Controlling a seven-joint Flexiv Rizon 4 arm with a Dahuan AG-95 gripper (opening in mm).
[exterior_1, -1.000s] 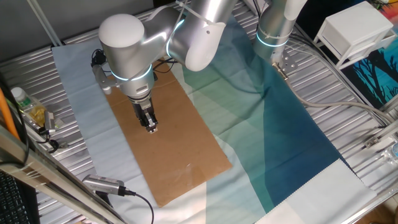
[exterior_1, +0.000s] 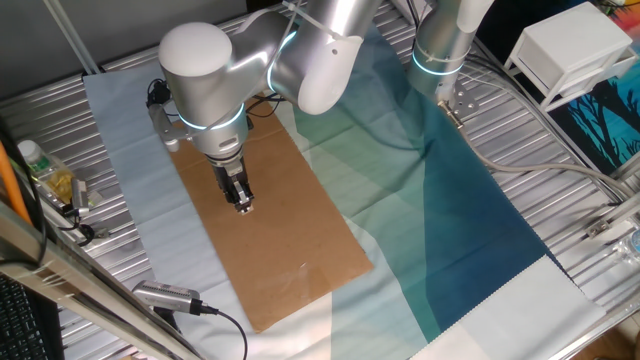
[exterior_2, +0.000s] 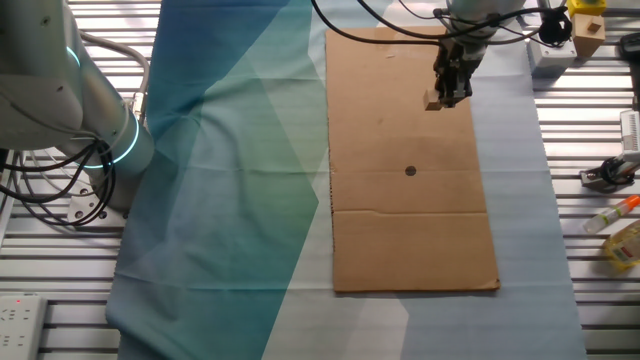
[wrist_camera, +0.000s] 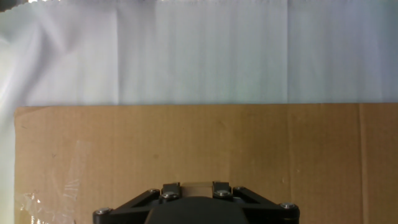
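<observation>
My gripper (exterior_1: 242, 205) points down over the upper half of a flat brown cardboard sheet (exterior_1: 290, 250). A small wooden block (exterior_2: 432, 100) shows at its fingertips in exterior view 2. From the wrist, the tan block (wrist_camera: 196, 189) fills the space between the two black fingers, so the gripper is shut on it. How high the block is above the cardboard is hard to tell. A dark round spot (exterior_2: 410, 171) marks the cardboard near its middle.
A blue, green and grey cloth (exterior_2: 250, 180) lies under the cardboard, on a slatted metal table. Bottles (exterior_2: 625, 245) and a yellow object with a wooden block (exterior_2: 588, 28) stand along one side. The cardboard's lower half is bare.
</observation>
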